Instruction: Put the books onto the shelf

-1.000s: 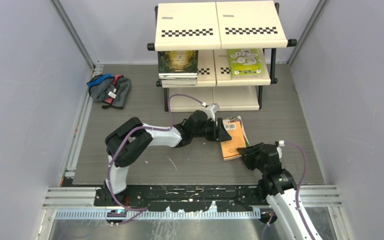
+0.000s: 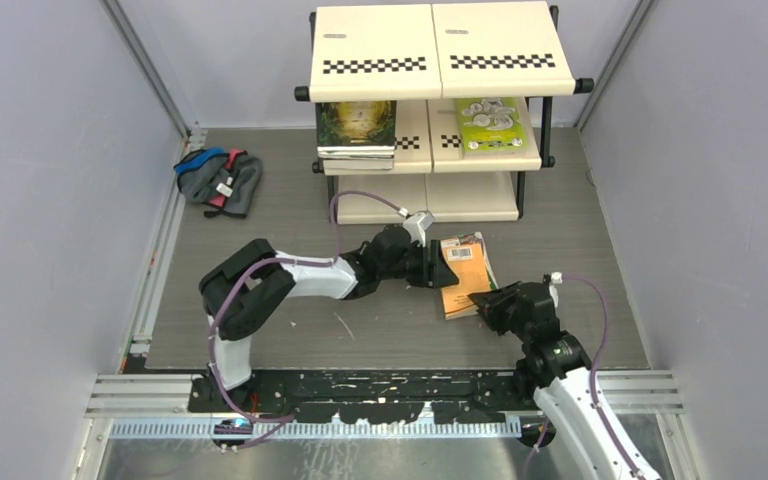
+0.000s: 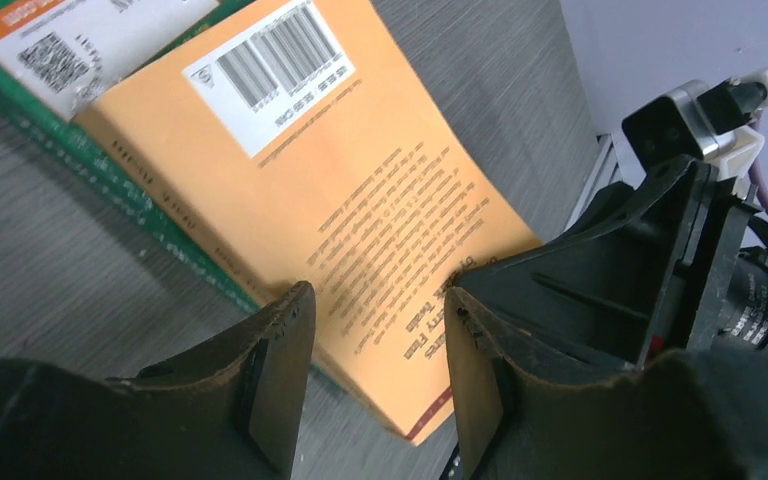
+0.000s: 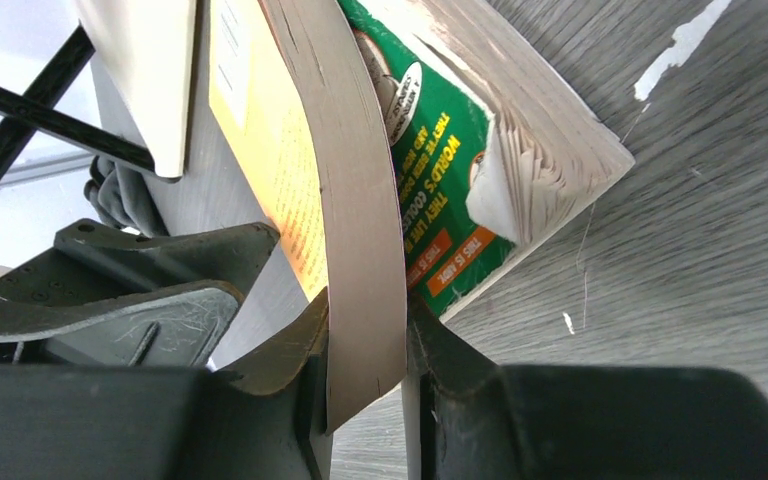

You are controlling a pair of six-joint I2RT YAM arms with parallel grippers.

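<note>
An orange book with a barcode lies on top of a green book, skewed so that the green cover shows along its side. In the right wrist view my right gripper is shut on the orange book's near corner, with the pages squeezed between its fingers. My left gripper is open just above the orange cover, nothing between its fingers. The green book rests on the table beneath, its page edges loose and one corner curled.
A cream shelf rack stands at the back, with a stack of dark-covered books and a lime-green book on its middle level. A grey bag sits at the back left. The table's left front is clear.
The left arm has shifted slightly left.
</note>
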